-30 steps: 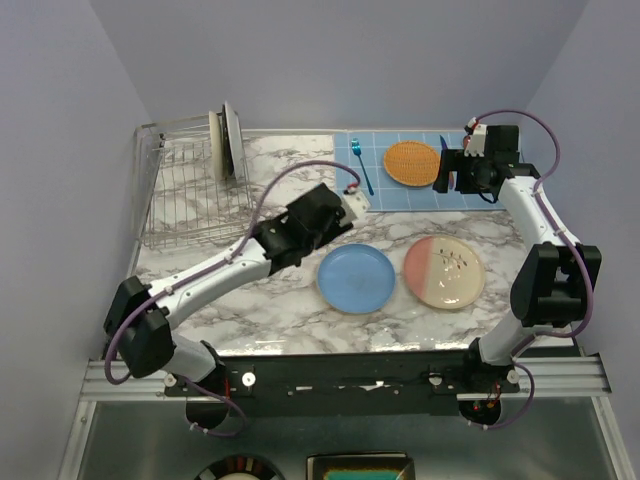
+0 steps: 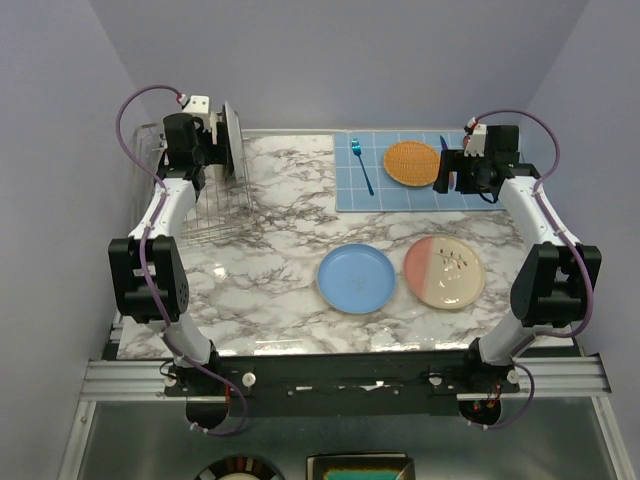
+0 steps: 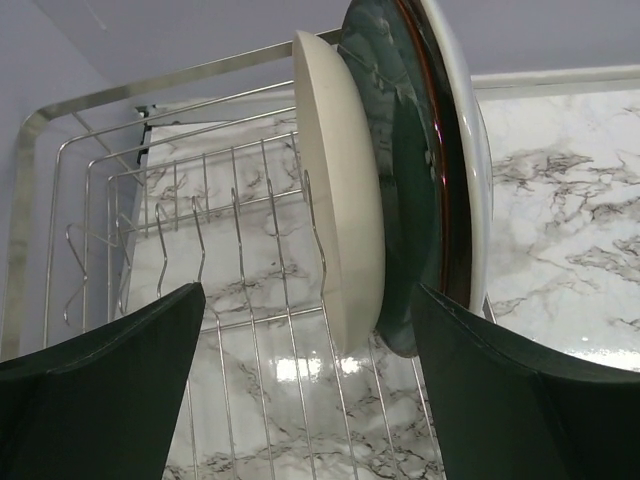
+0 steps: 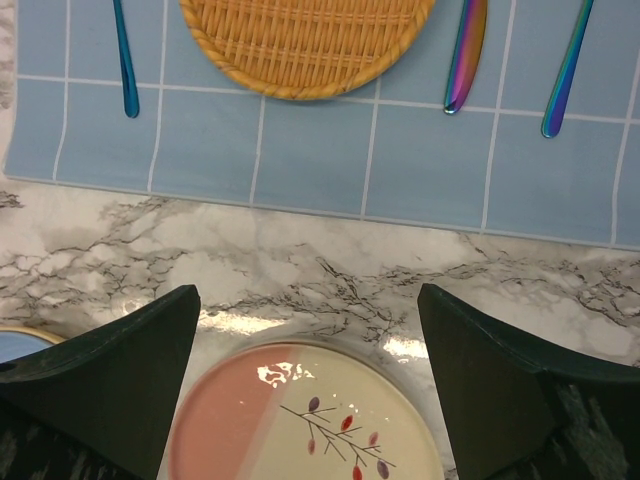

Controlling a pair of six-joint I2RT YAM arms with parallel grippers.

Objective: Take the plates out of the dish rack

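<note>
Upright at the right end of the wire dish rack (image 2: 150,205), a cream plate (image 3: 345,190), a dark green glossy plate (image 3: 390,130) and a white-edged plate (image 3: 468,130) stand side by side. Over the rack my left gripper is open; the cream plate's lower part shows between its fingers in the wrist view, and whether they touch it I cannot tell. A blue plate (image 2: 356,279) and a pink-and-cream plate (image 2: 444,272) lie flat on the marble counter. At the mat my right gripper (image 2: 448,172) hangs open and empty.
A blue checked mat (image 2: 350,195) at the back right carries a woven round mat (image 2: 411,163), a teal fork (image 2: 362,168) and other cutlery (image 4: 568,70). The marble between rack and blue plate is clear. Walls close in behind and on both sides.
From above the blue plate, the left gripper has swung left and back to the rack. The plates and right arm have stayed put.
</note>
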